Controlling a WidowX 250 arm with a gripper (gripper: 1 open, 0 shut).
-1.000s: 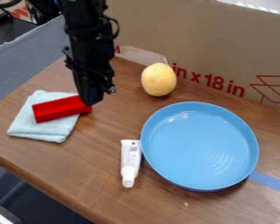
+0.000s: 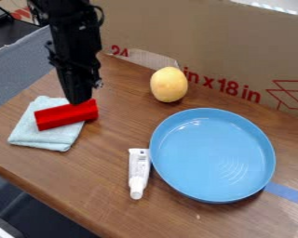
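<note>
My black gripper (image 2: pixel 77 91) hangs just over the right part of a red bar-shaped object (image 2: pixel 62 117), its tip at or close to that object's top; it looks shut, and whether it touches is unclear. The red object lies on a folded pale blue cloth (image 2: pixel 40 134) at the left of the table. A white tube (image 2: pixel 138 172) lies in front, beside a large blue plate (image 2: pixel 214 156). A yellow rounded object (image 2: pixel 169 84), like a potato or fruit, sits behind them.
A cardboard box (image 2: pixel 220 46) stands along the back. The wooden table (image 2: pixel 83 186) has bare room at the front and middle; its edge runs along the lower left, with a dark area beyond.
The gripper has moved left, from beside the red object's right end to above it. The things on the table show no clear movement.
</note>
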